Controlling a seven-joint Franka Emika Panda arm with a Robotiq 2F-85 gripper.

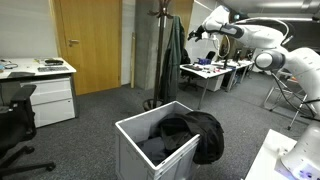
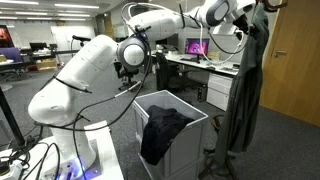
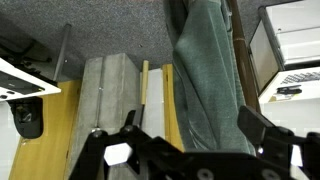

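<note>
A dark green garment (image 2: 243, 95) hangs from the coat stand (image 1: 162, 50). In the wrist view the hanging cloth (image 3: 207, 75) runs down through the middle, between my two black fingers. My gripper is open, its fingers wide apart; whether the cloth touches either one cannot be told. In exterior view 1 the gripper (image 1: 194, 36) is high up near the stand, small and unclear. Another dark garment (image 1: 207, 137) lies in the grey bin (image 1: 133, 150) and drapes over its side.
The bin stands on the carpet below the outstretched arm (image 2: 110, 52). Desks (image 1: 215, 70) with equipment are behind. A wooden door (image 1: 88, 45), a white cabinet (image 1: 50, 95) and a black chair (image 1: 17, 125) stand to the left. Open floor (image 1: 85, 130) lies left of the bin.
</note>
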